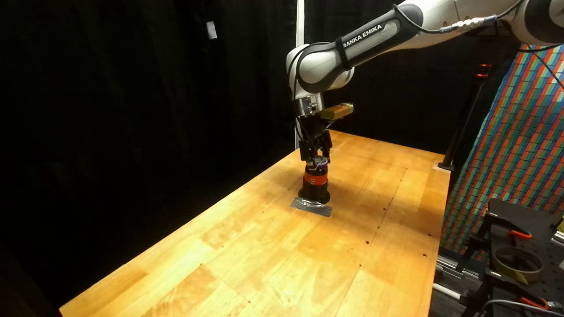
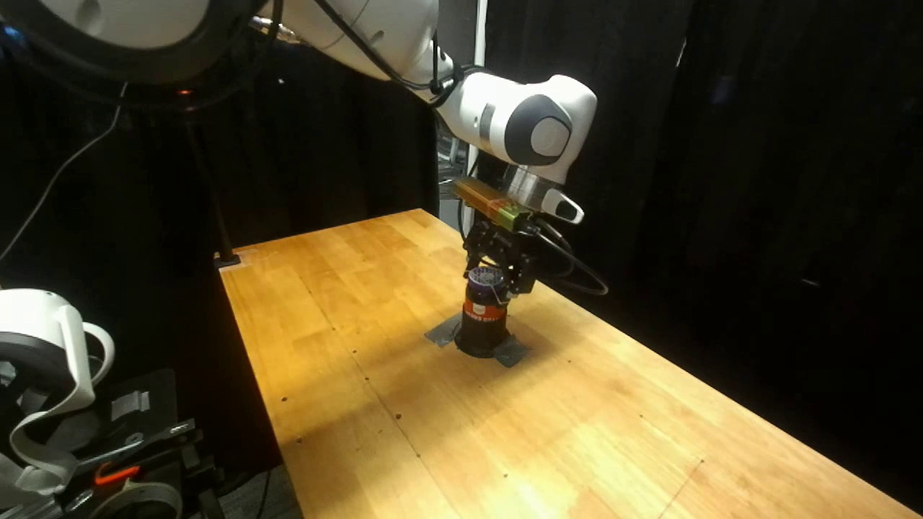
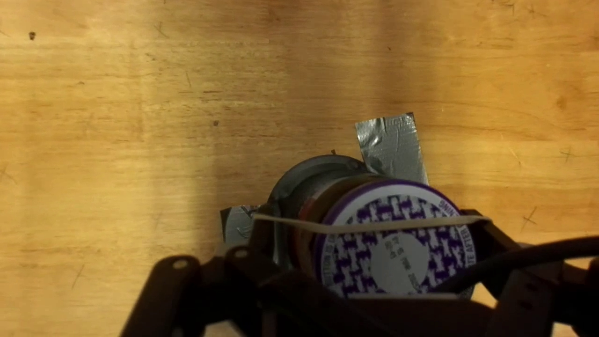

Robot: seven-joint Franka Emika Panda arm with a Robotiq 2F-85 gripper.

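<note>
A jar with a purple-and-white patterned lid (image 3: 399,261) stands upright in a dark round base on the table. Its orange label (image 1: 315,180) faces the first exterior view, and the same jar (image 2: 484,308) shows in the second. My open gripper (image 1: 315,155) is at the lid's height, pointing down. In the wrist view the fingers (image 3: 262,235) stand on either side of the lid, with a pale band stretched across above it. Whether either finger touches the lid is hard to tell. Dark gripper parts hide the lid's near edge.
Grey tape (image 3: 392,147) lies on the table beside the base, with another piece (image 2: 512,351) on a different side. The wooden table (image 1: 254,253) is otherwise clear. A black side cart (image 1: 523,216) with clamps and a tape roll stands beyond the table's edge.
</note>
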